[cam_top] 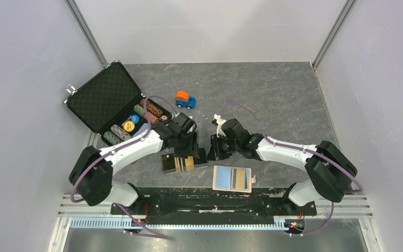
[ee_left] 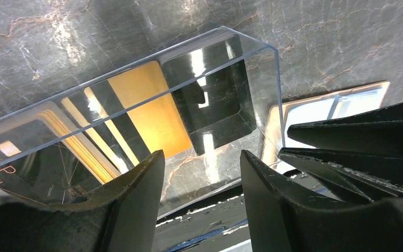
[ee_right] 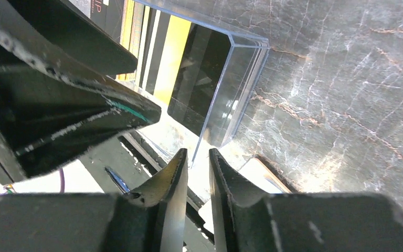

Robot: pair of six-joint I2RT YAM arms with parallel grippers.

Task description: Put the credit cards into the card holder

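A clear plastic box (ee_left: 279, 79) lies flat on the table and shows black and gold cards (ee_left: 149, 105) inside. At its right end is a dark card-shaped piece (ee_left: 212, 97). Over the back side of the box, my left gripper stands open, nothing between its fingers. Just beyond the box's right end, my right gripper has a narrow gap between its fingers, with nothing held. Both grippers are close together, the left (cam_top: 189, 153) and the right (cam_top: 213, 155) hanging over the table. Which thing is the card holder, I cannot tell.
A wood-edged tray (cam_top: 214, 187) with blue and gold pieces lies in front of the right gripper. Behind the left arm stand an open black case (cam_top: 105, 97) with poker chips and a blue-orange toy car (cam_top: 186, 101). The back right of the table is clear.
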